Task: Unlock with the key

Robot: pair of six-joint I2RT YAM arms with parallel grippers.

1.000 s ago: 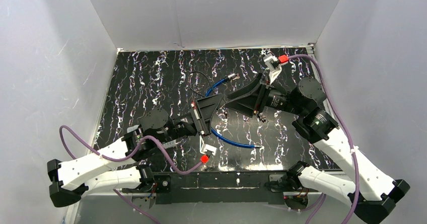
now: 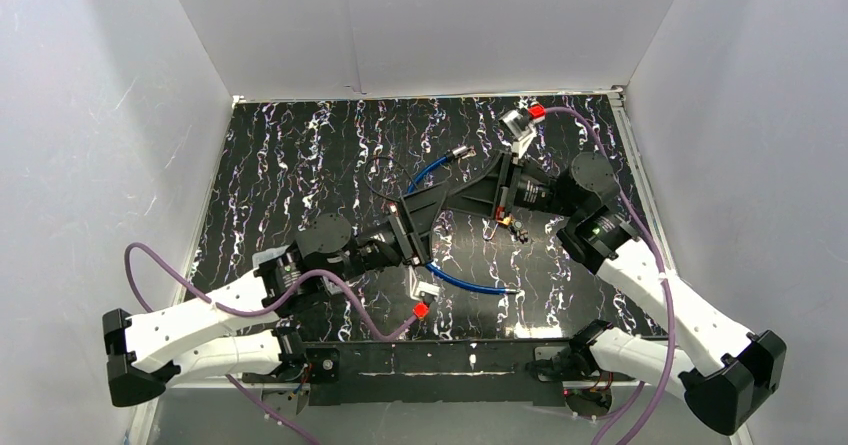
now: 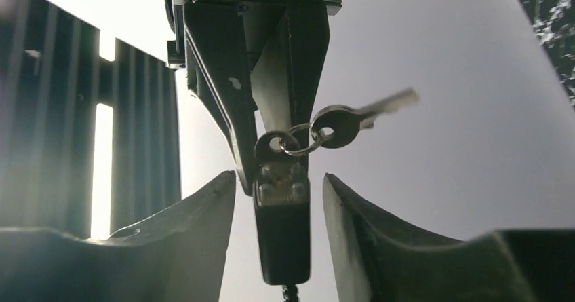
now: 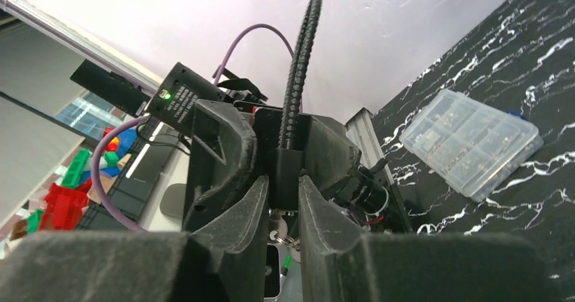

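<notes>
In the right wrist view my right gripper is shut on the black lock body [image 4: 286,170], from which a braided cable [image 4: 302,64] rises. The left wrist view shows the lock [image 3: 283,227] hanging between the spread fingers of my left gripper, with a gap on each side; that gripper is open. A key's round head [image 3: 268,147] stands against the lock's near end, its blade hidden. Linked to it by a ring, a second key [image 3: 359,117] sticks out sideways. From above, both grippers meet over the table's middle and hide the lock.
A blue cable [image 2: 462,283] lies on the black marbled table [image 2: 290,165] beneath the arms. A clear compartment box [image 4: 468,139] rests on the table. White walls close in the sides and back; the table's far left is free.
My right gripper has shifted left, towards my left gripper, its arm turning slightly.
</notes>
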